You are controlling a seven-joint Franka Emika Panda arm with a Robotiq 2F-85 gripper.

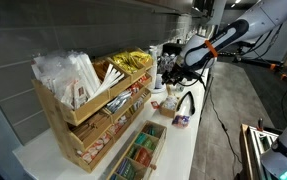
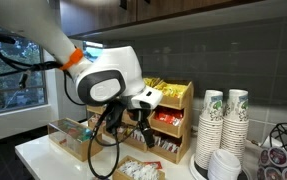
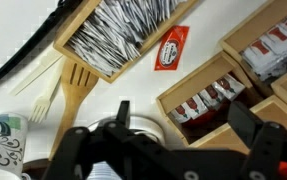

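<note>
My gripper stands open in the wrist view, its two dark fingers apart and no object held between them. Ahead of the fingers a red packet [image 3: 170, 47] lies on the white tabletop, beside a wooden tray [image 3: 67, 38] of many thin white sachets. Below and right is a wooden compartment [image 3: 166, 103] holding red-and-white packets. In exterior view 1 the white arm [image 1: 198, 52] is at the far end of the counter, its fingers too small to make out. The arm [image 2: 108, 75] fills the middle of exterior view 2.
Wooden cutlery [image 3: 75, 92] and a printed cup [image 3: 3, 142] lie left in the wrist view. Stacked cups [image 2: 209, 130] and white lids [image 2: 224, 165] stand to the right in exterior view 2. A tiered wooden shelf [image 1: 78, 116] lines the wall. Bare counter [image 1: 183, 140] shows in front.
</note>
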